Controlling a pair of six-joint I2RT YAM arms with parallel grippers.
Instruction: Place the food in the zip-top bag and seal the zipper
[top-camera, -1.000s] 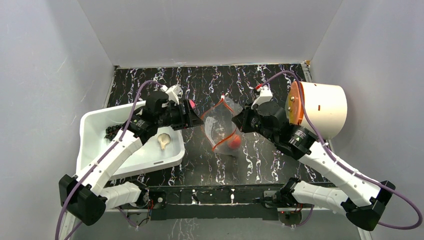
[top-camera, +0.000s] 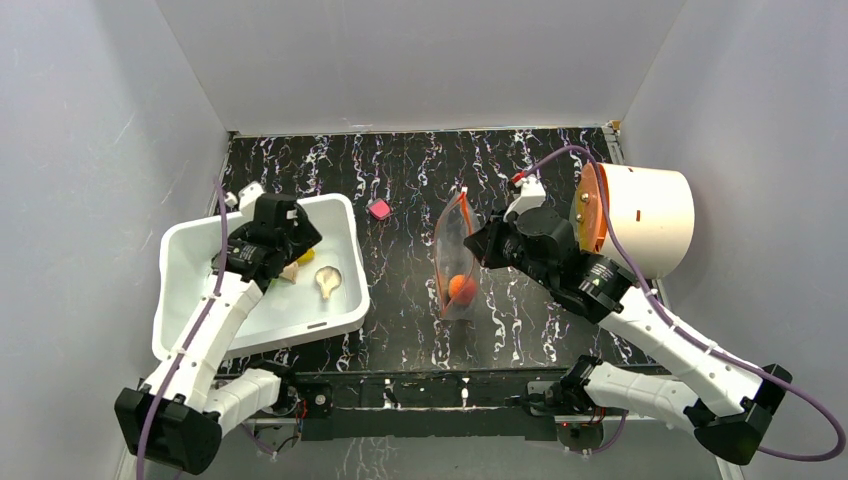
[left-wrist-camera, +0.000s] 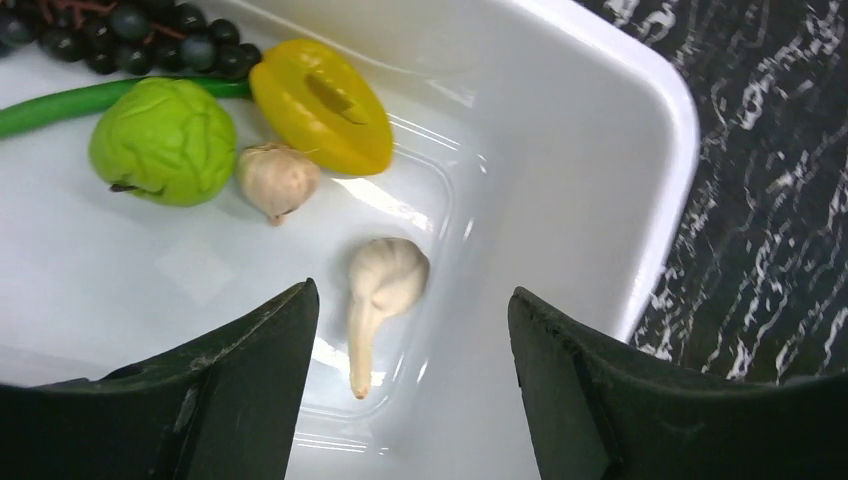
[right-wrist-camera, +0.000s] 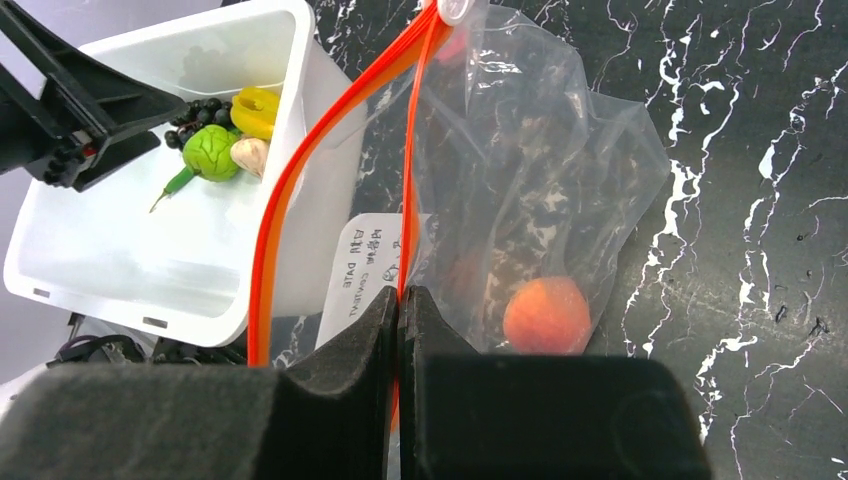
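The zip top bag (top-camera: 450, 250) stands upright in the middle of the worktop, an orange round food (right-wrist-camera: 546, 315) inside. My right gripper is shut on the bag's orange zipper edge. My left gripper is open over the white bin (top-camera: 190, 290), empty between its fingers. In the bin lie a pale long-stemmed piece (left-wrist-camera: 388, 272), a garlic-like piece (left-wrist-camera: 280, 181), a yellow pepper (left-wrist-camera: 320, 105), a green round vegetable (left-wrist-camera: 160, 140), a long green pepper (left-wrist-camera: 40, 110) and dark grapes (left-wrist-camera: 195, 45).
A pink block (top-camera: 379, 209) lies to the left of the bag. A large white cylinder with an orange end (top-camera: 640, 215) is at the right. Grey walls surround the dark marbled worktop, which is clear at the back.
My left gripper has moved left from beside the bag to over the bin. The bag now stands narrower, its opening less spread. The right arm has stayed nearly still.
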